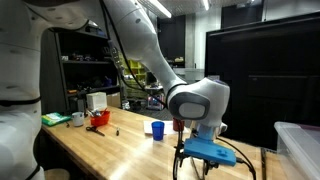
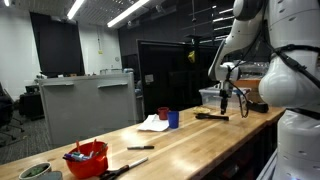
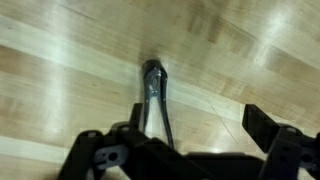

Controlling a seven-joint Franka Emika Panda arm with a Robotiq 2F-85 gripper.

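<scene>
My gripper is open above the wooden table, its two dark fingers wide apart. A slim tool (image 3: 154,82) with a dark rounded end and two thin arms, like tongs, lies on the table below, nearer the left finger (image 3: 125,140). Its lower end is hidden behind the gripper body. Exterior view 1 has the gripper (image 1: 201,165) low over the right part of the table, partly covered by the arm and cables. In exterior view 2, the gripper (image 2: 240,106) is far back at the right, near a dark long object (image 2: 211,117) on the table.
A blue cup (image 1: 158,130), a red mug (image 1: 178,126) and a white cloth (image 2: 155,123) stand or lie farther along the table. A red bowl (image 2: 86,160) holds several items. Dark utensils (image 2: 123,168) lie beside it. A translucent bin (image 1: 298,145) is at the right.
</scene>
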